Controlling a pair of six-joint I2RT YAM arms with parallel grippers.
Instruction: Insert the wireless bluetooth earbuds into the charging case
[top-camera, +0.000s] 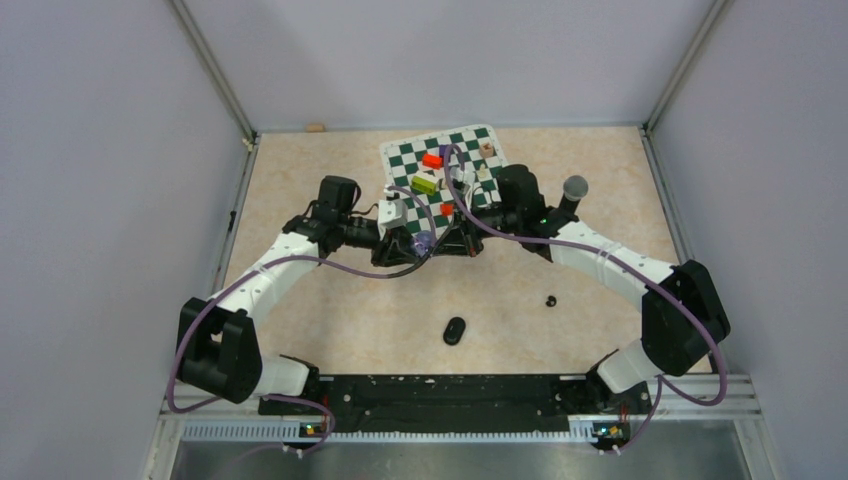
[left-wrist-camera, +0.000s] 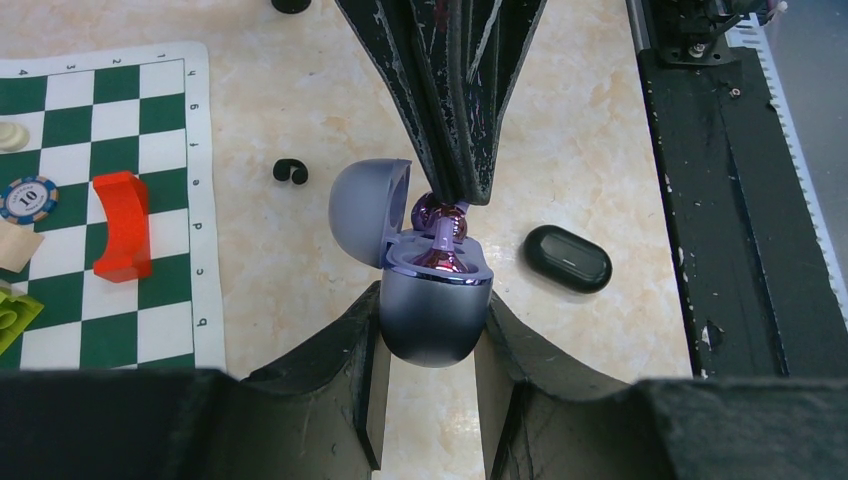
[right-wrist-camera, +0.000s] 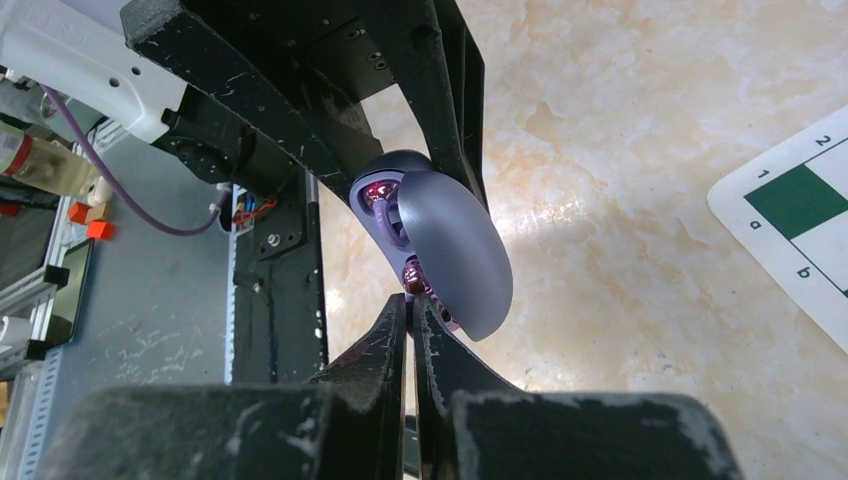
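A purple-grey charging case (left-wrist-camera: 435, 315) with its lid (left-wrist-camera: 366, 212) raised is held above the table, my left gripper shut on its sides. Purple metallic parts of the earbuds show in its opening. One earbud (right-wrist-camera: 384, 205) is at the end of the case farther from my right fingers; another (right-wrist-camera: 413, 277) is right at their tips. My right gripper is shut, reaching down over the opening, its tips close against that nearer earbud. Whether the tips pinch it or only touch it, I cannot tell. How deep each earbud sits is partly hidden by the lid.
A closed black case (top-camera: 454, 331) lies on the table below the arms, and small black earbuds (top-camera: 551, 301) lie to the right. Behind the grippers is a green-and-white checkered mat (left-wrist-camera: 160, 105) with blocks on it. The front middle of the table is otherwise clear.
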